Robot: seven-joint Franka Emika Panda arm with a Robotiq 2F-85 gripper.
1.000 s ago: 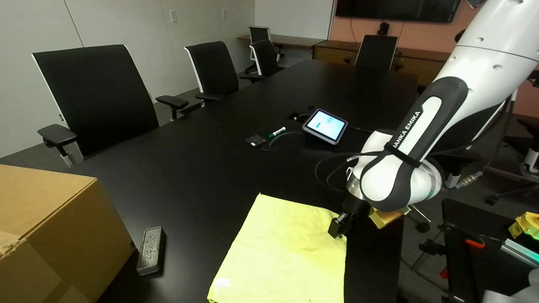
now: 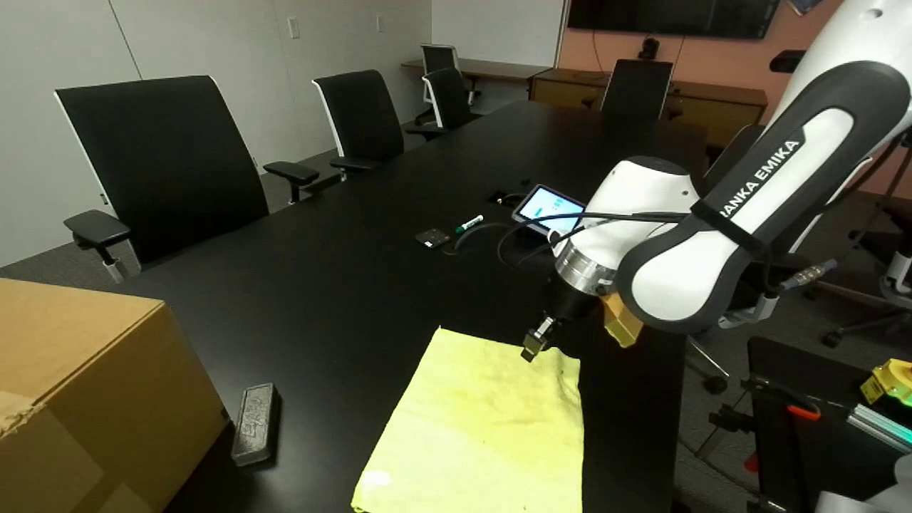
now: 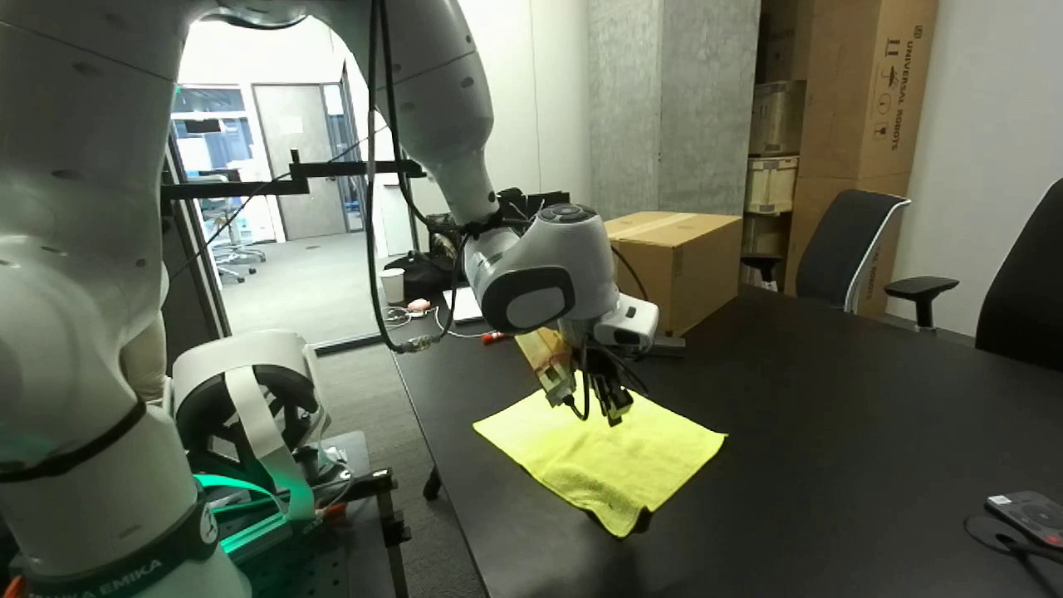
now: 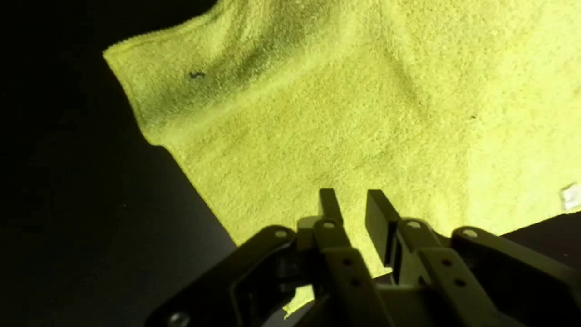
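A yellow cloth (image 2: 487, 419) lies spread on the black table, its corner nearest the arm creased and slightly raised in the wrist view. Over the cloth's edge hangs my gripper, fingers pointing down. A gap separates its two fingers (image 4: 381, 218), and only yellow cloth shows beyond it, with nothing held between them. In exterior view 2 the gripper (image 3: 614, 419) appears above the cloth (image 3: 618, 458); how high it stands is hard to tell.
A cardboard box (image 2: 102, 385) and a black eraser-like block (image 2: 256, 423) stand left of the cloth. Farther back lie a tablet (image 2: 547, 208), a green marker (image 2: 469, 224) and a small black device (image 2: 432, 239). The table left of the cloth is mostly clear.
My gripper has moved up and leftward in exterior view 1, away from the cloth's right corner. That corner now looks more wrinkled. The arm now partly covers the tablet.
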